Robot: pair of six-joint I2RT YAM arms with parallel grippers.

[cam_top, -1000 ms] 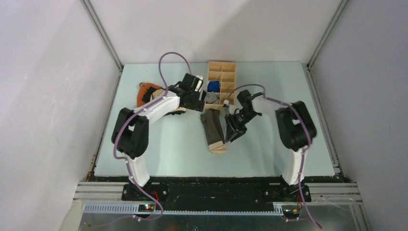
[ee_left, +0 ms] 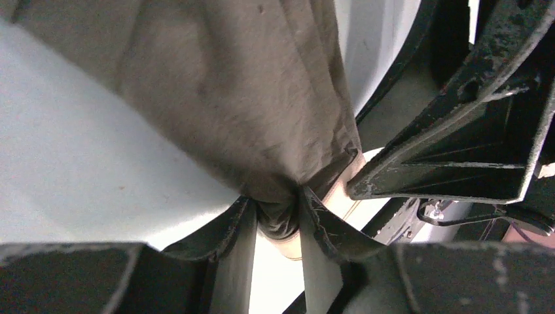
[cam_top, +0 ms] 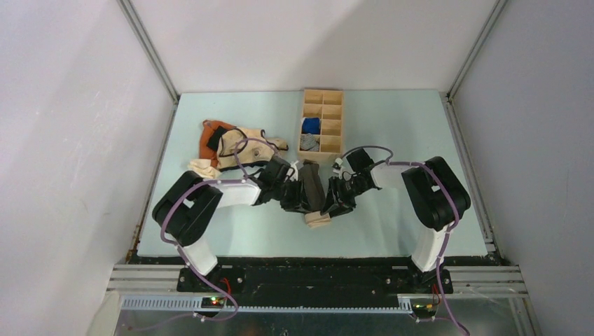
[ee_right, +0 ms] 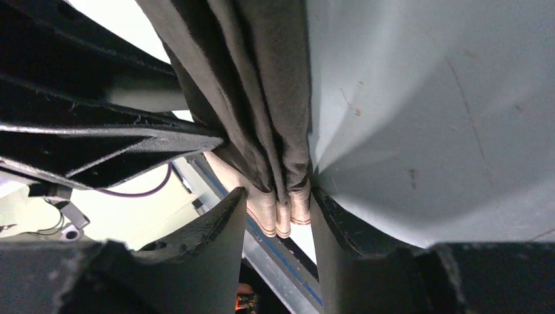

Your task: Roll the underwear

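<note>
A dark grey-brown folded underwear (cam_top: 313, 183) with a beige band (cam_top: 316, 220) lies between both grippers, near the table's middle. My left gripper is shut on the underwear's band end, bunching dark cloth between its fingertips. My right gripper is at the other side of that end, its fingertips around the layered dark cloth and beige band (ee_right: 260, 208); whether they are closed firmly on it I cannot tell.
A wooden compartment box (cam_top: 332, 110) with blue and grey cloths stands behind the underwear. A pile of garments (cam_top: 239, 147) in beige, orange and black lies at the back left. The right side of the table (cam_top: 420, 126) is clear.
My left arm has come down from the back left to the underwear's front end and taken hold of it. The right gripper has moved onto the same band end.
</note>
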